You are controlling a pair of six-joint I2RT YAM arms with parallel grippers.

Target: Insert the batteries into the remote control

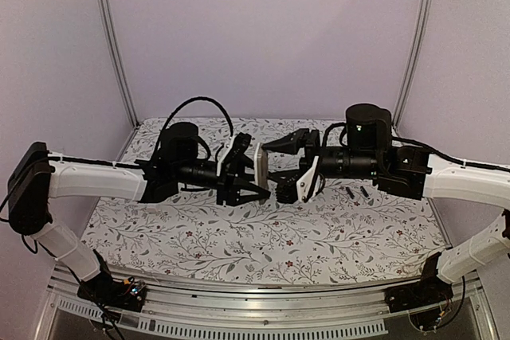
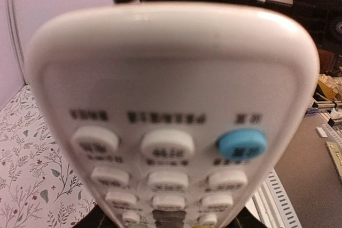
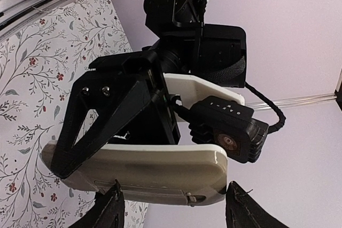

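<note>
The white remote control (image 1: 261, 166) is held off the table by my left gripper (image 1: 252, 170), shut on it. Its button face, with one blue button, fills much of the left wrist view. On the other side, the right wrist view shows the cover outline and small latch on the back of the remote (image 3: 144, 164). My right gripper is open, its two fingers spread towards the remote's end; whether they touch it I cannot tell. Two small dark batteries, one battery (image 1: 350, 193) and another battery (image 1: 365, 191), lie on the table in front of the right gripper's arm.
The floral-patterned table (image 1: 239, 244) is bare in front of both arms except for the two batteries. Light walls close off the back and sides, and a metal rail (image 1: 255, 308) runs along the front edge.
</note>
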